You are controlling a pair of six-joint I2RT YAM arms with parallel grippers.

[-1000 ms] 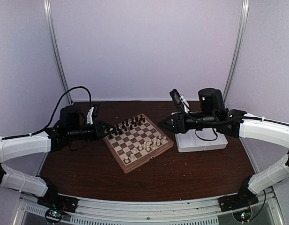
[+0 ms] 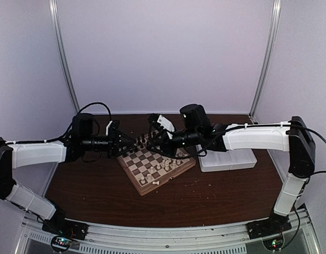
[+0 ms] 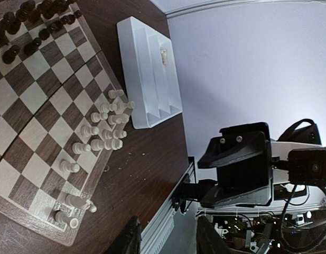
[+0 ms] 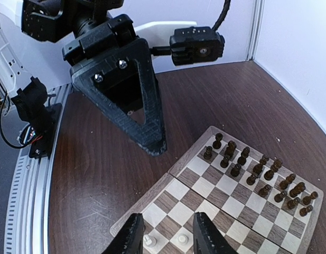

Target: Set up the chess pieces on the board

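The chessboard (image 2: 141,174) lies mid-table, dark pieces (image 3: 10,53) in rows at its back, white pieces (image 3: 69,165) along the other side. My left gripper and my right gripper hang over the board, close to each other in the top view. Each has its fingertips apart, with nothing seen between them in its wrist view. A few white pieces (image 4: 182,238) show near the right gripper's fingertips, lower in that view.
A white compartment tray (image 2: 229,161) stands right of the board, with a small light piece (image 3: 164,57) in it. The wooden table (image 2: 99,196) is clear to the left and front.
Both arms have moved toward each other over the board, the right one leftward from over the tray, the left one rightward. The pieces show one clear change: a white one now lies at the board's front edge.
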